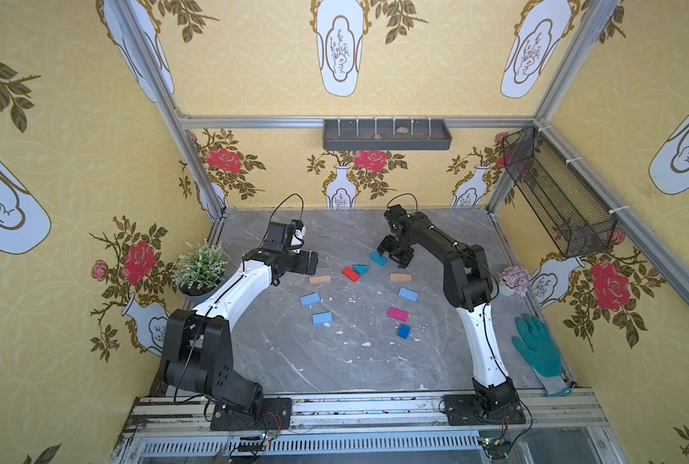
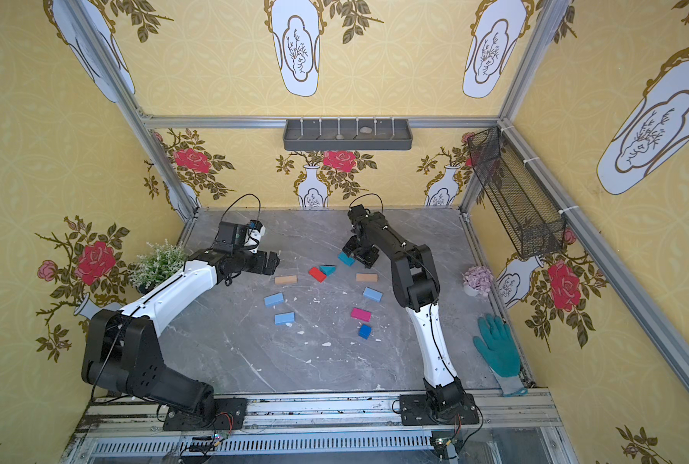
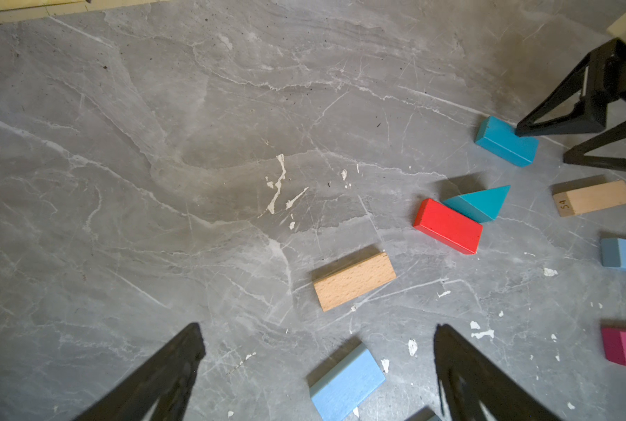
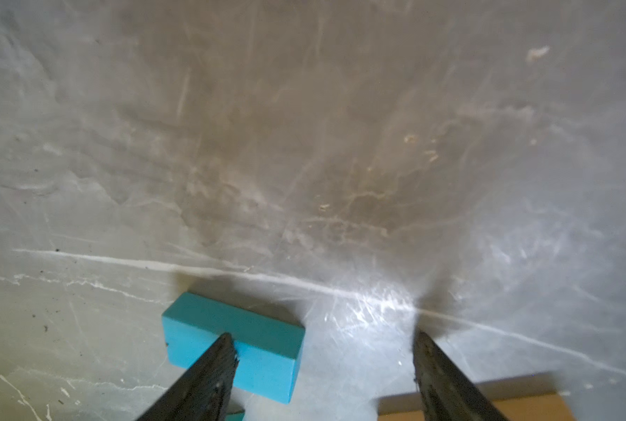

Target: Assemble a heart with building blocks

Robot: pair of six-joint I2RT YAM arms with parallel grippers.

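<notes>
A teal rectangular block (image 4: 235, 343) lies on the table, partly hidden behind one finger of my right gripper. That gripper's fingers stand apart, and the block's end shows between them without being clasped. A red block (image 3: 448, 226) has a teal triangle (image 3: 482, 203) up against its back side. Wooden blocks (image 3: 355, 280) (image 1: 400, 277), light blue blocks (image 3: 348, 384) (image 1: 407, 294), a magenta block (image 1: 397, 314) and a dark blue block (image 1: 404, 331) lie spread around. My left gripper hangs open and empty above the table's left part.
A potted white-flowered plant (image 1: 199, 270) stands at the left edge, and a pink flower pot (image 1: 514, 280) at the right, with a teal glove (image 1: 536, 340) nearer the front. The table's front and back stretches are free.
</notes>
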